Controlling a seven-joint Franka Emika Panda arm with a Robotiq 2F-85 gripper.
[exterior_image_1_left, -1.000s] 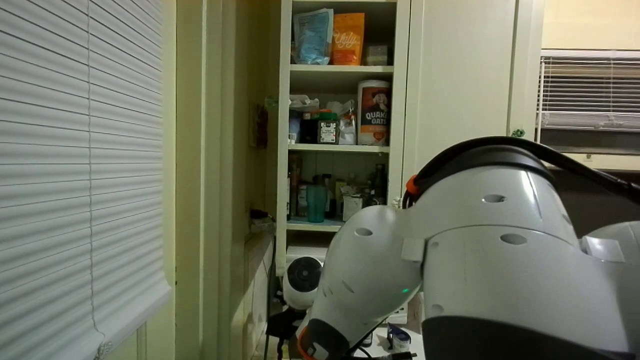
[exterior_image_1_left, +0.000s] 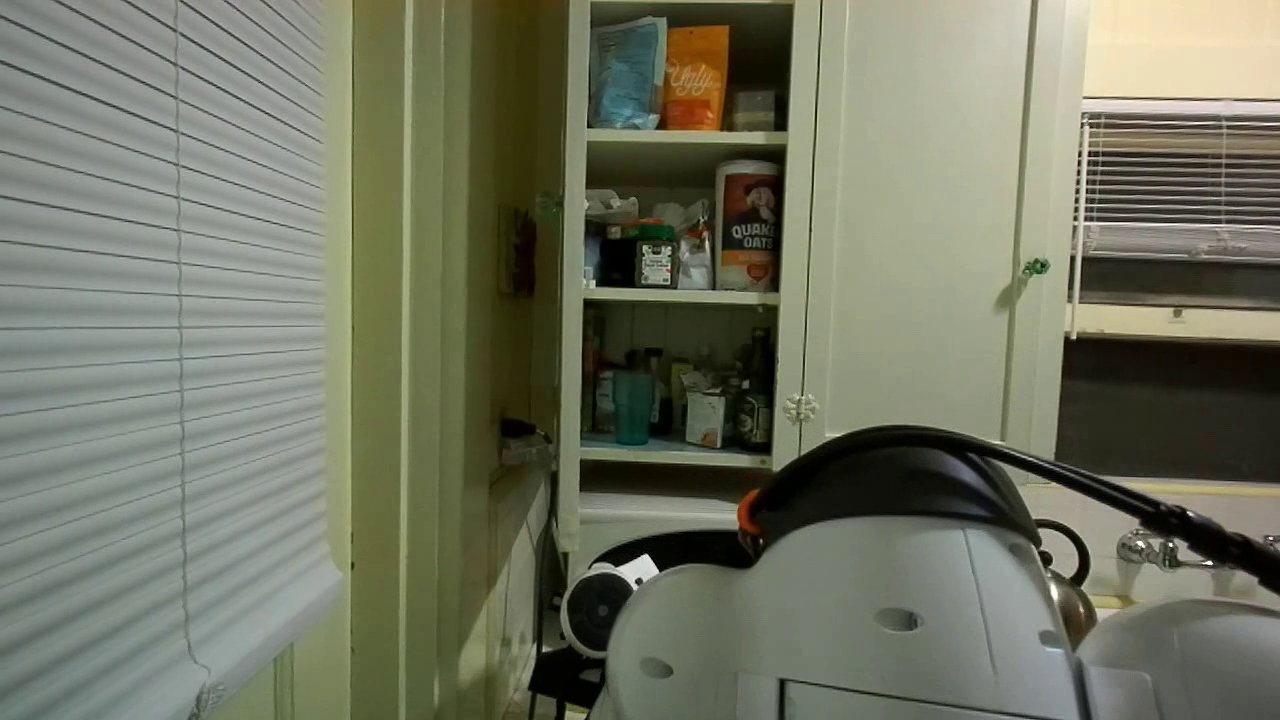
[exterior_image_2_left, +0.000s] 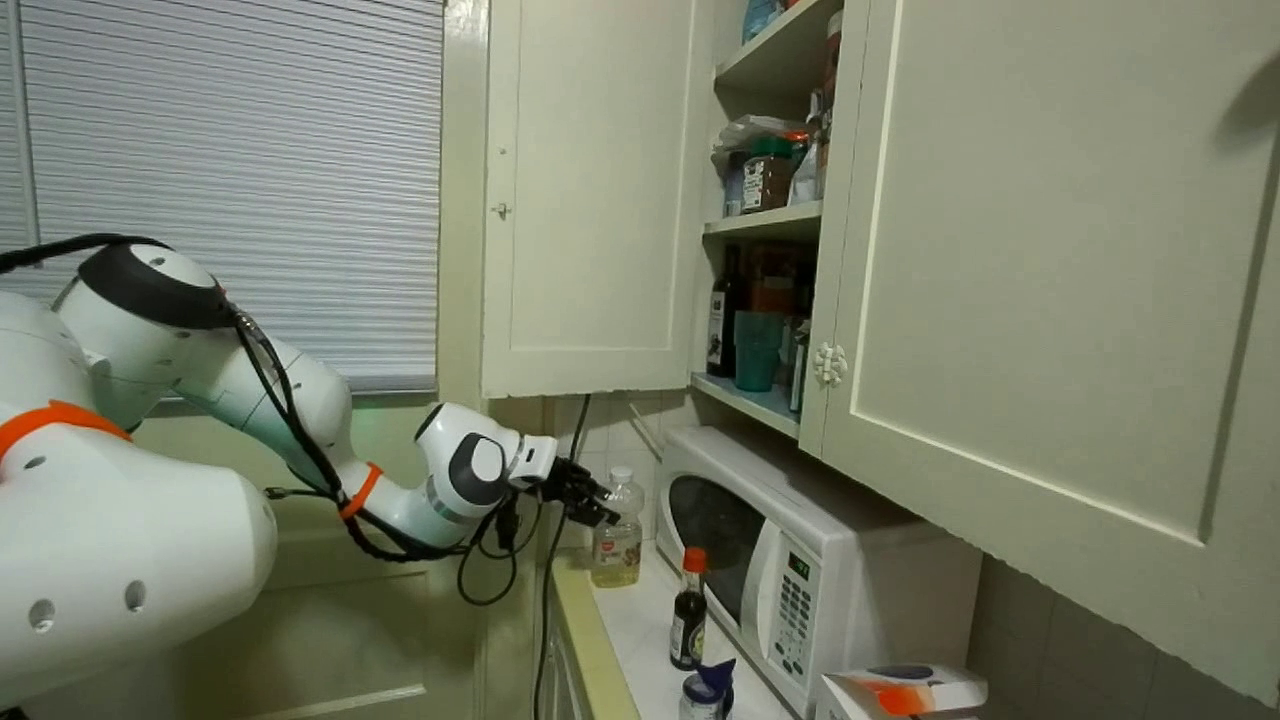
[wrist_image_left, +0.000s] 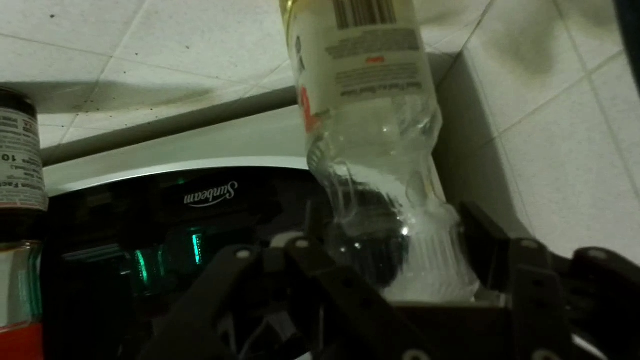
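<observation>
A clear plastic bottle of pale yellow liquid (exterior_image_2_left: 617, 554) stands on the counter, in the corner beside the microwave. My gripper (exterior_image_2_left: 609, 508) is at its upper part in exterior view 2. Up close in the wrist view, the bottle (wrist_image_left: 369, 114) rises between the dark fingers of my gripper, which are apart on either side of its ribbed upper end. Whether the pads touch the plastic cannot be made out. The bottle's cap is hidden in the wrist view. In exterior view 1 the arm blocks both bottle and gripper.
The white microwave (exterior_image_2_left: 768, 528) borders the bottle. A dark sauce bottle with a red cap (exterior_image_2_left: 687, 612) and a small jar (exterior_image_2_left: 705, 694) stand nearer along the counter. Overhead, the cabinet door (exterior_image_2_left: 594, 204) hangs open beside filled shelves. A black cable (exterior_image_2_left: 554, 576) hangs close behind the gripper.
In exterior view 1 the arm has lowered and stretched forward toward the cabinet's corner. It still shows at the lower middle, and the lower shelf's right side is uncovered.
</observation>
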